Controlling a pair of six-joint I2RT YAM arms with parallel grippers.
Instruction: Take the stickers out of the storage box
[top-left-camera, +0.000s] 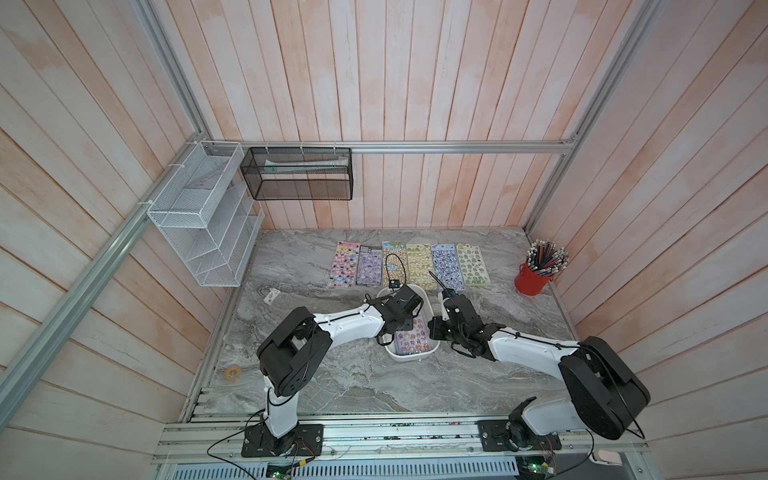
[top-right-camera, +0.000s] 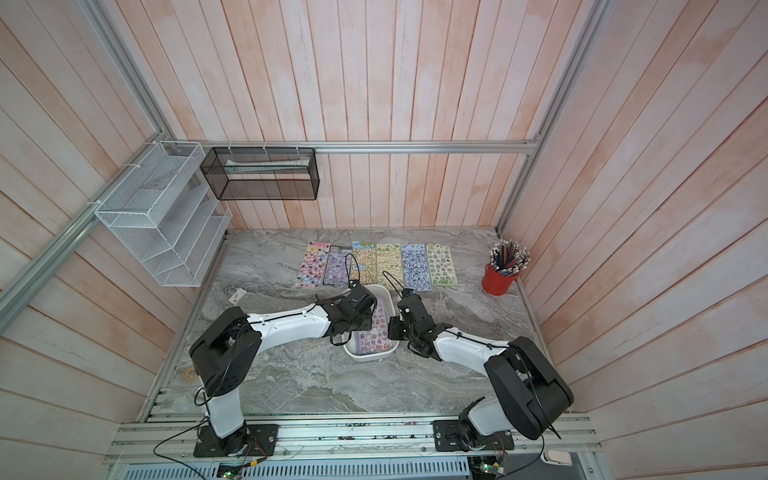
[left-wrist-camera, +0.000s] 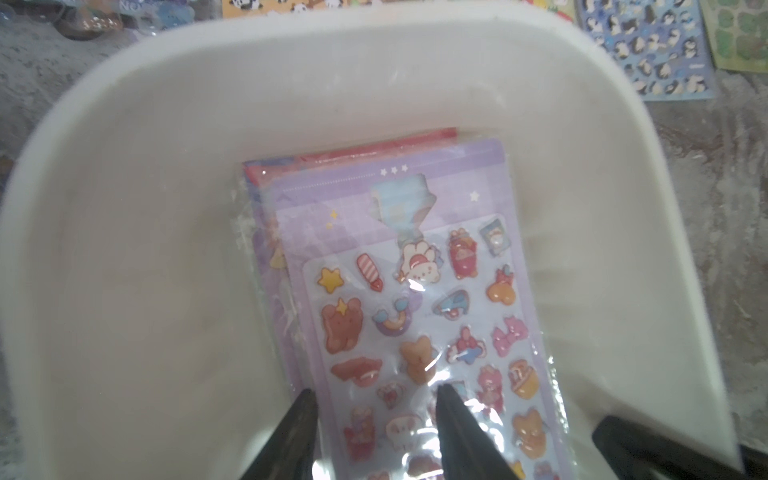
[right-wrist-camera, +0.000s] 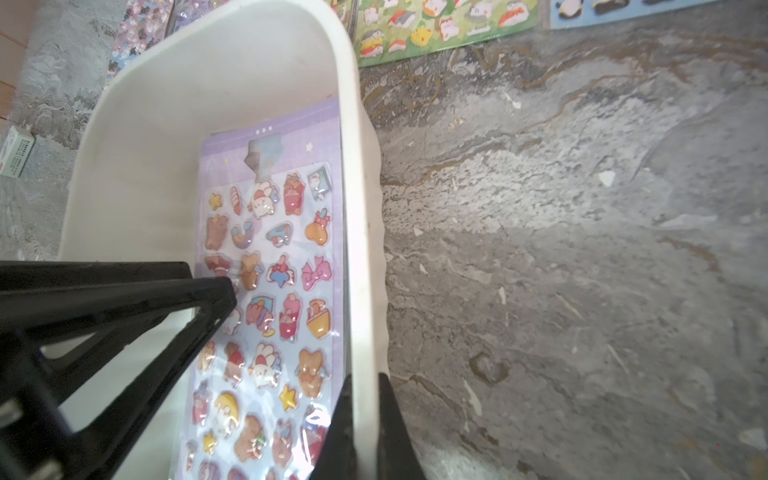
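A white storage box (top-left-camera: 434, 349) stands mid-table, with a lilac sticker sheet (left-wrist-camera: 472, 200) of bears and rabbits lying in it. Red and purple edges of another sheet (left-wrist-camera: 384, 149) peek out beneath at its far and left sides. Over the lilac sheet, my left gripper points down into the box, its fingers apart and nothing gripped. Whether its tips touch the sheet I cannot tell. On the box's right wall my right gripper is shut, one finger either side of the rim (right-wrist-camera: 361, 200).
Several sticker sheets (top-left-camera: 419, 264) lie in a row behind the box. At the right back stands a red pot (top-left-camera: 531, 280) of pens. A black mesh basket (top-left-camera: 296, 174) and white wire racks (top-left-camera: 200, 216) hang at the left. The front table is clear but for a roll of tape at the left.
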